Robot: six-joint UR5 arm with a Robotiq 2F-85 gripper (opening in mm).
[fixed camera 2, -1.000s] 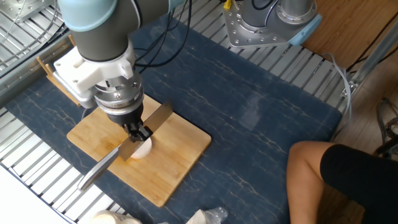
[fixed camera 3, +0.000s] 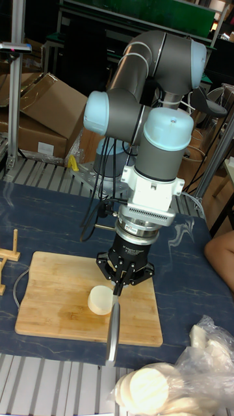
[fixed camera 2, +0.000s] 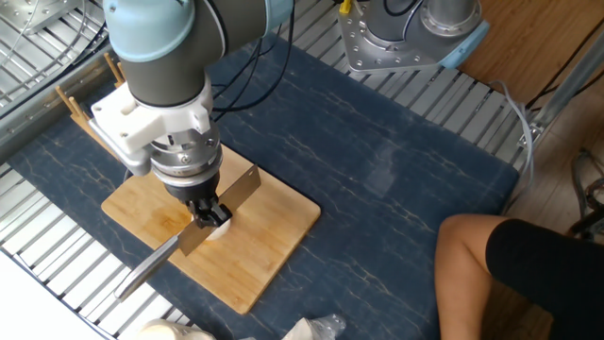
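Observation:
My gripper (fixed camera 2: 213, 213) is shut on the back of a knife (fixed camera 2: 243, 189), whose grey handle (fixed camera 2: 146, 270) reaches toward the front left in exterior view 2. The blade hangs over the wooden cutting board (fixed camera 2: 274, 227). A round pale slab (fixed camera 2: 220, 230) lies on the board, partly hidden by the blade and gripper in that view. In exterior view 3 the same slab (fixed camera 3: 101, 300) shows just left of the knife handle (fixed camera 3: 114, 333) and below the gripper (fixed camera 3: 119, 283). Whether the blade's edge touches the slab cannot be made out.
Several pale round pieces in clear plastic bags (fixed camera 3: 149, 388) lie at the front edge. A small wooden rack (fixed camera 3: 8, 257) stands left of the board. A person's arm (fixed camera 2: 462, 274) rests at the right. The dark table mat (fixed camera 2: 377, 189) is largely bare there.
Gripper and knife have shifted slightly toward the right and front in exterior view 2, covering more of the slab. The knife stays gripped; the board and slab look unmoved.

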